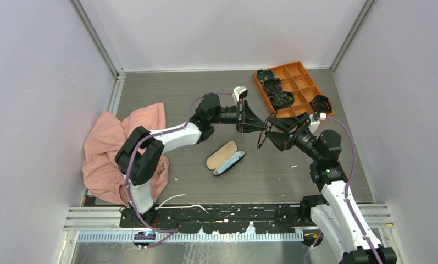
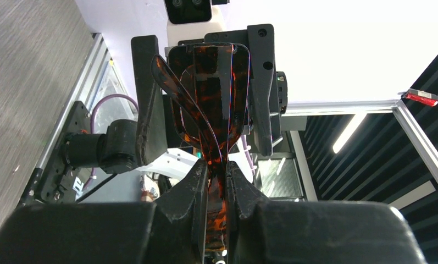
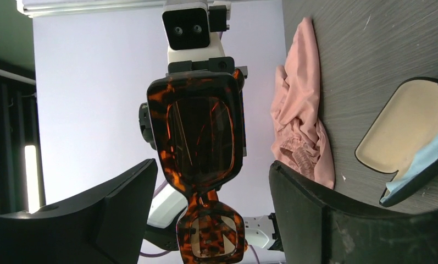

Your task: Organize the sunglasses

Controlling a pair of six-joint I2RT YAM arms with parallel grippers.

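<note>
Tortoiseshell sunglasses point(image 3: 197, 188) are held in the air over the middle of the table, with my left gripper shut on them. In the left wrist view the sunglasses point(image 2: 212, 91) rise from between the fingers. My right gripper point(image 1: 271, 133) is close to them on the right. Its fingers point(image 3: 117, 203) stand part open, one on either side of the frame in the right wrist view. Whether either finger touches the sunglasses I cannot tell. An open glasses case point(image 1: 221, 156) with a light blue cloth point(image 1: 231, 163) lies below on the table.
An orange divided tray point(image 1: 294, 70) stands at the back right, holding several coils of dark cable point(image 1: 282, 99) and having some empty compartments. A pink cloth point(image 1: 109, 157) is heaped on the left. Around the case, the front of the table is mostly clear.
</note>
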